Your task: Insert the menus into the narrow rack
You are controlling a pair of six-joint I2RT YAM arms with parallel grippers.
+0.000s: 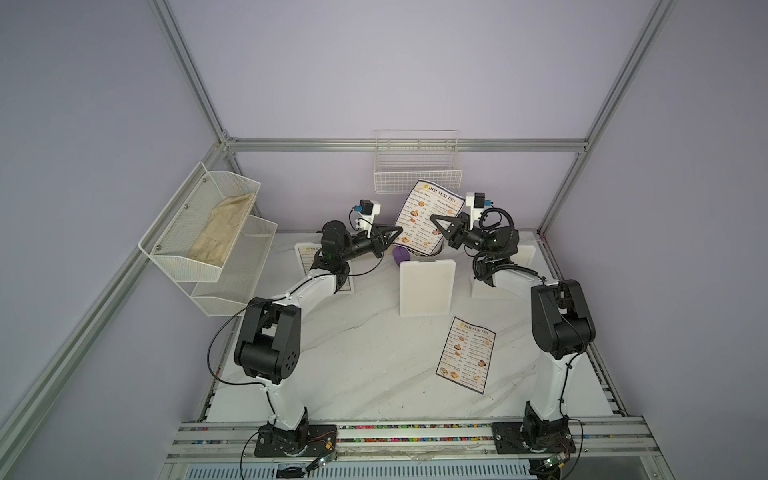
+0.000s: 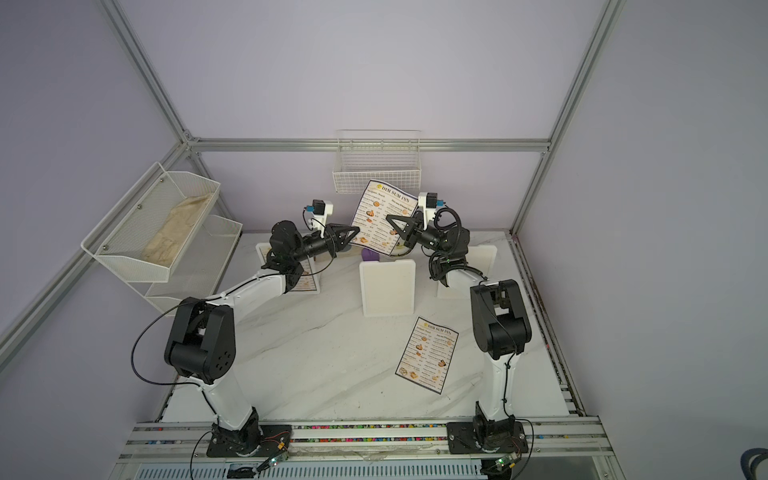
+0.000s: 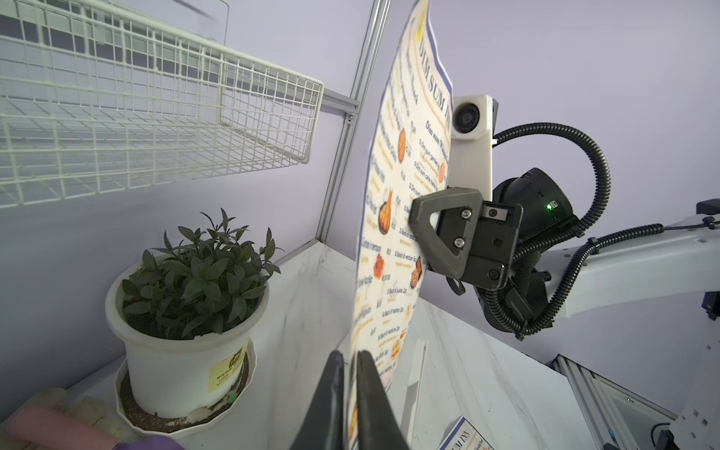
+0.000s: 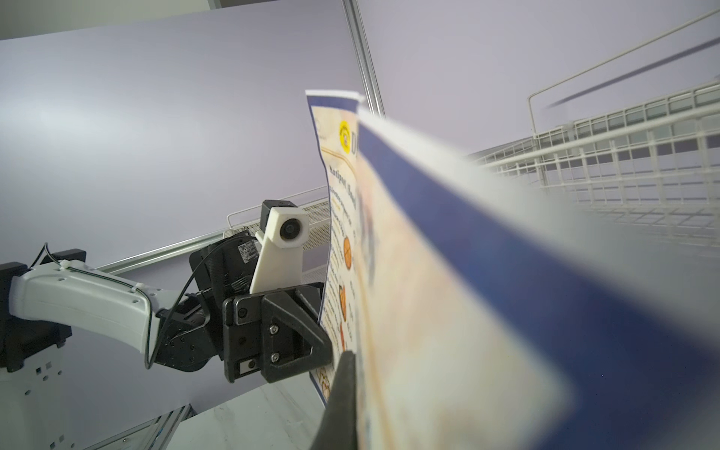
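A "Dim Sum Inn" menu [image 1: 424, 206] is held up above the table between my two arms. My left gripper is shut on its lower left edge, the sheet passing between the fingertips. At the menu's other side my right gripper [image 1: 436, 221] is shut on it; one finger [image 4: 341, 401] lies over the printed face, the other is hidden behind the sheet. Another menu [image 1: 465, 354] lies flat on the table. A narrow white rack [image 1: 426, 289] stands upright below the held menu. Behind my left arm, a further menu [image 1: 306, 254] shows in a white holder.
A potted plant [image 3: 198, 300] stands by the back wall, near a purple object [image 1: 401, 254]. The wire basket [image 1: 417, 177] hangs on that wall. A white panel [image 1: 524, 256] is partly hidden behind my right arm. Shelves [image 1: 209, 232] stand at left. The front left table is clear.
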